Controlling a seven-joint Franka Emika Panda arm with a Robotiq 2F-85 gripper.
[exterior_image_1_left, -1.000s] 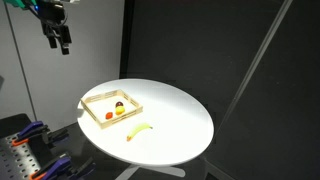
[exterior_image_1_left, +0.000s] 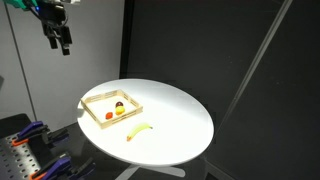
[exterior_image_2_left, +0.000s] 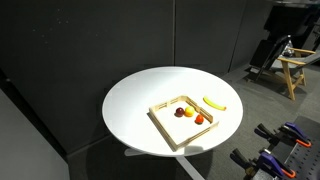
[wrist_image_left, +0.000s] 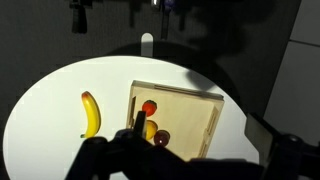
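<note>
High above the table's near end, my gripper (exterior_image_1_left: 60, 47) hangs open and empty, well clear of everything. In the wrist view its two dark fingers stand wide apart at the lower edge. A yellow banana (exterior_image_1_left: 139, 131) lies on the white table, outside the shallow wooden tray (wrist_image_left: 178, 91). Inside the tray are a small red fruit (wrist_image_left: 149, 106), a yellow one (exterior_image_2_left: 189, 112) and a dark red one (exterior_image_2_left: 180, 112), grouped towards one side. Part of the tray is hidden behind the gripper in the wrist view.
The round white table (exterior_image_2_left: 130, 110) is otherwise bare, with wide free room beyond the tray and banana. A wooden chair (exterior_image_2_left: 290, 75) stands off to the side in exterior view 2. Dark curtains hang behind the table.
</note>
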